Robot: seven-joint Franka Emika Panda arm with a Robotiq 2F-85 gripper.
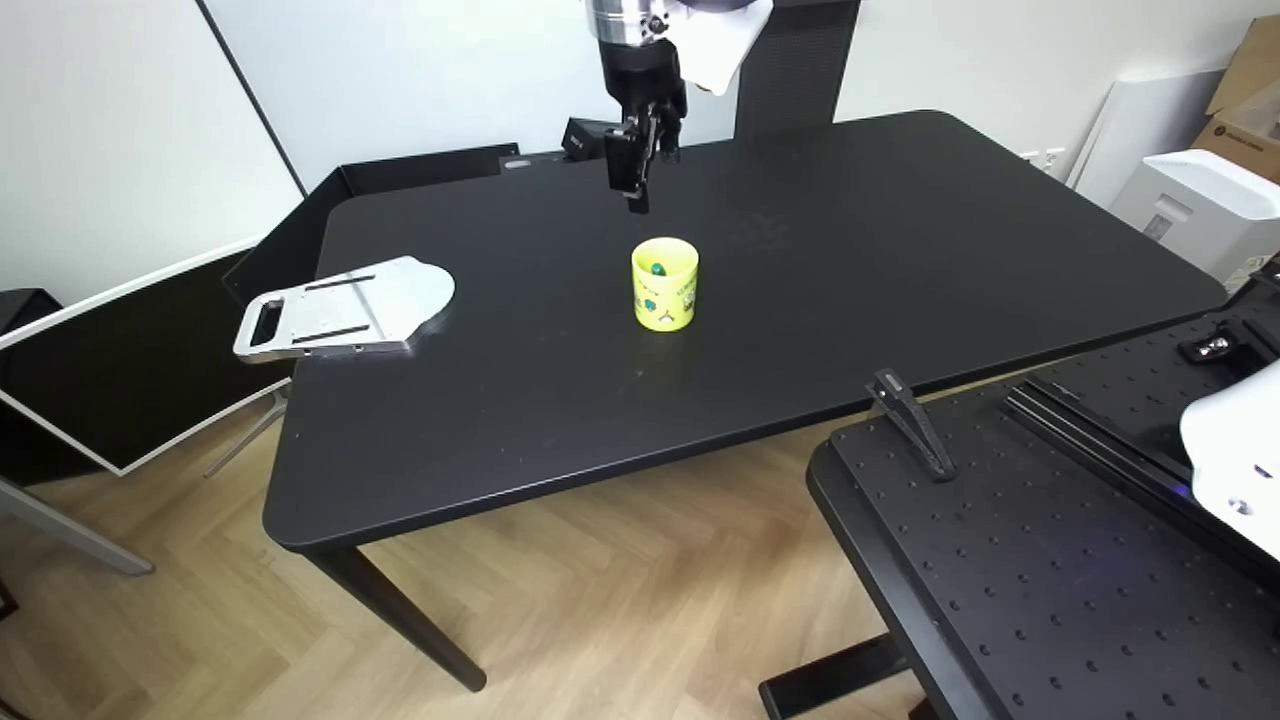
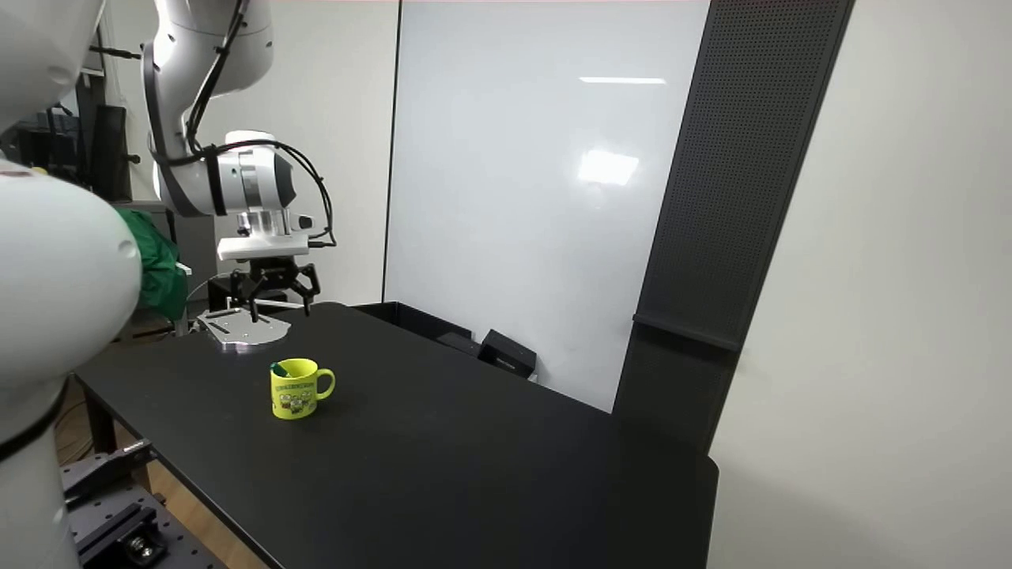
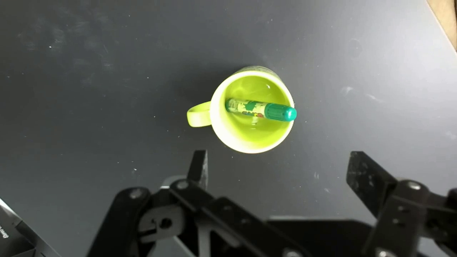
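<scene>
A yellow-green mug (image 1: 665,300) stands upright on the black table (image 1: 504,420). Inside it leans a green marker (image 3: 257,109), its teal cap resting at the rim, as the wrist view shows from above. The mug's handle (image 3: 199,115) points left in that view and to the right in exterior view 2. My gripper is open and empty, its fingers spread wide, above the table and apart from the mug. In exterior view 2 the gripper (image 2: 281,311) hangs pointing down, higher than the mug (image 2: 295,390).
A flat silver plate (image 1: 360,306) lies at the table's left edge, partly overhanging it. Black boxes (image 2: 507,352) stand along the far edge. A second black perforated table (image 1: 1056,540) is at the front right. Most of the tabletop around the mug is clear.
</scene>
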